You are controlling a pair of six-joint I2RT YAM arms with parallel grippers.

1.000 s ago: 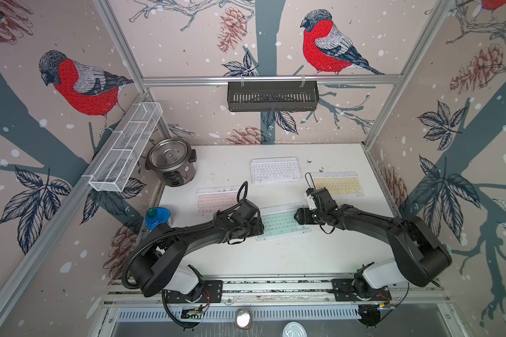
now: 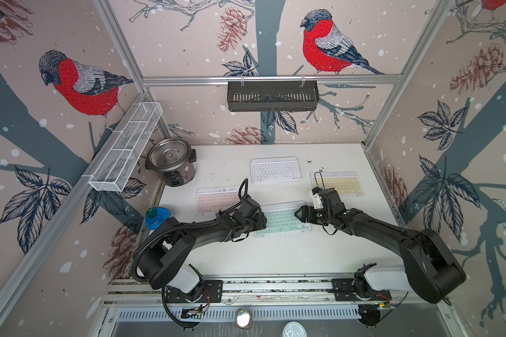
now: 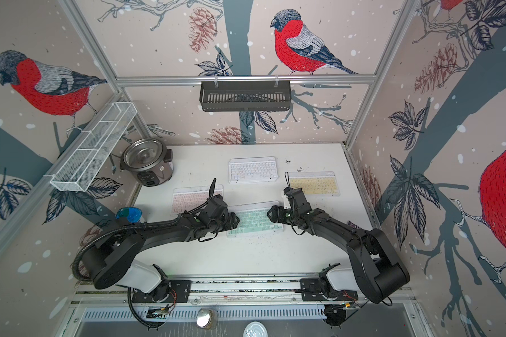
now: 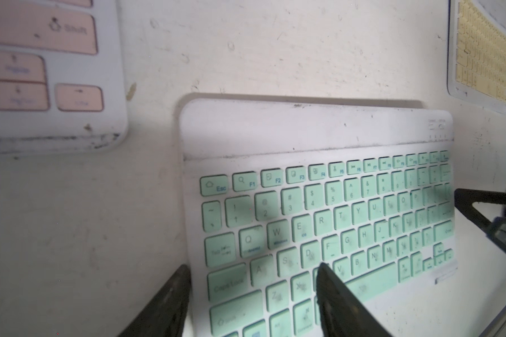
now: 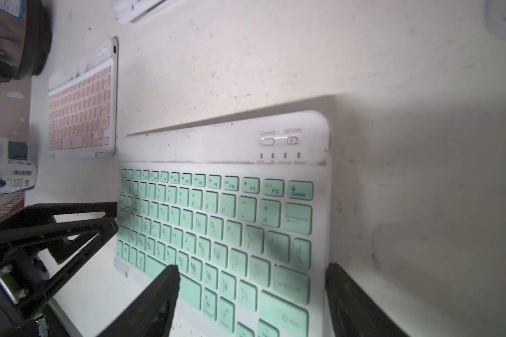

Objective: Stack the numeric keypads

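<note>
A white keypad with green keys (image 2: 281, 220) lies on the table between my two arms, its surface partly covered by the grippers. At its left end is my left gripper, fingers apart: one finger beside the left edge, the other above the keys. My right gripper stands likewise at the right end, one finger at the outer edge and one over the keys. Whether the pads touch the keypad is unclear. Other keypads lie around: pink (image 2: 216, 199) to the left, white (image 2: 275, 169) at the back, yellow (image 2: 343, 184) to the right.
A slow cooker (image 2: 171, 160) stands at the back left of the table, and a blue object (image 2: 157, 218) at the left edge. Bare white tabletop (image 2: 298, 255) runs along the front. A black basket (image 2: 272, 98) hangs on the rear rail.
Over the last second my left gripper has shifted slightly right onto the keypad's end. The right forearm has swung outward, its gripper staying at the right end. The green keypad has shifted very slightly.
</note>
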